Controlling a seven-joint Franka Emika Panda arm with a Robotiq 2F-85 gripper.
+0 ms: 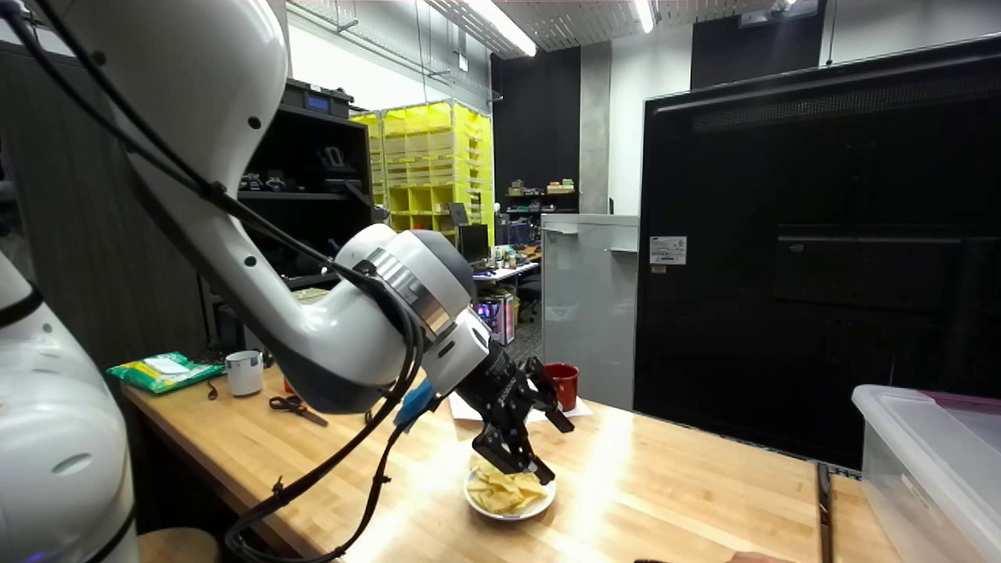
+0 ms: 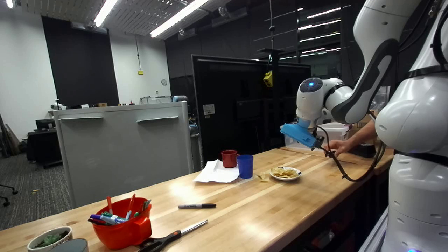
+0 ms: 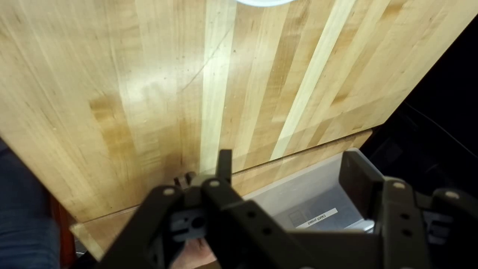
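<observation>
My gripper (image 1: 555, 450) stands open above the table, its fingers spread with nothing between them. In the wrist view the gripper has bare table and part of a clear bin beyond its fingertips. A white plate (image 1: 513, 516) of yellow chips (image 1: 502, 489) lies below and beside the gripper in exterior view 1. Only the plate's rim (image 3: 264, 2) shows at the top of the wrist view. A person's hand (image 2: 339, 145) rests at the table near the gripper, by a small dark object that I cannot identify.
Some chips (image 2: 263, 177) lie loose beside the plate. A blue cup (image 2: 245, 166) and a red mug (image 2: 229, 159) stand by white paper (image 2: 215, 172). A marker (image 2: 197, 205), scissors (image 2: 172, 237) and a red pen holder (image 2: 126, 226) are farther off. A clear bin (image 1: 924, 469) borders the table.
</observation>
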